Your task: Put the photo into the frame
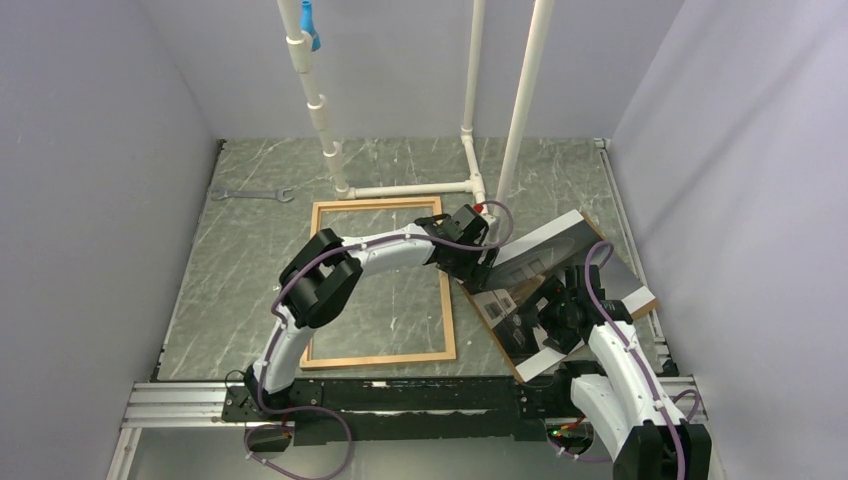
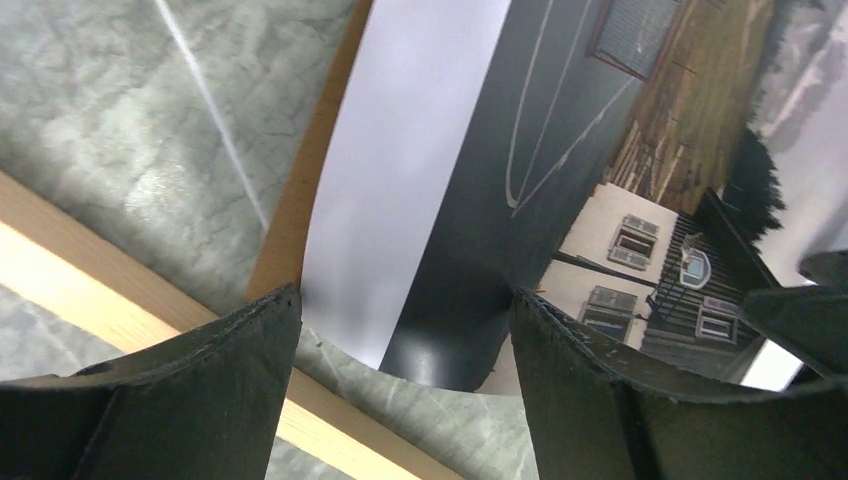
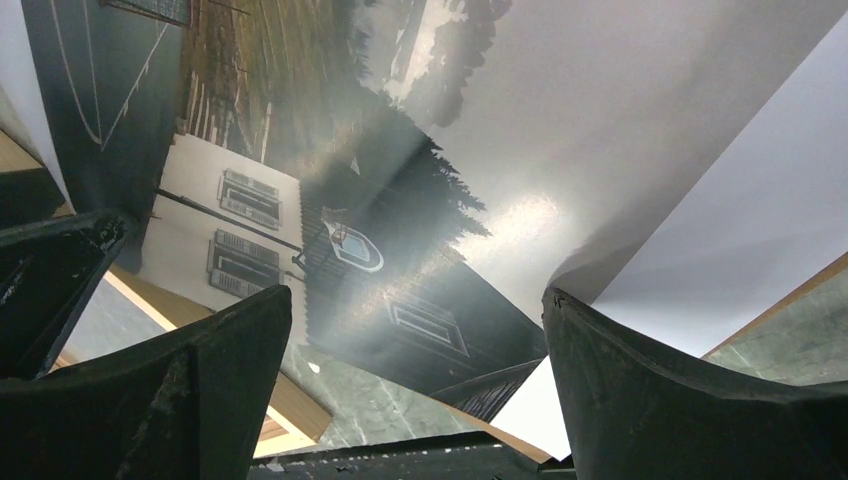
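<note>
The photo (image 1: 538,262), a dark print of a building with white margins, lies askew on a brown backing board (image 2: 290,225). To its left rests the empty wooden frame (image 1: 449,320). My left gripper (image 1: 482,282) is over the photo's left corner. Its fingers (image 2: 255,330) stand apart, and between them the photo's corner bulges up off the board. In the right wrist view my right gripper is open low over the photo's front part. One of its fingertips (image 3: 562,305) presses at the white margin, where the print shows a dent.
Behind the frame stands a white pipe rack (image 1: 410,190). A wrench (image 1: 250,194) lies at the far left. The backing board's edge nearly reaches the right rail (image 1: 640,260). Bare table shows left of the wooden frame.
</note>
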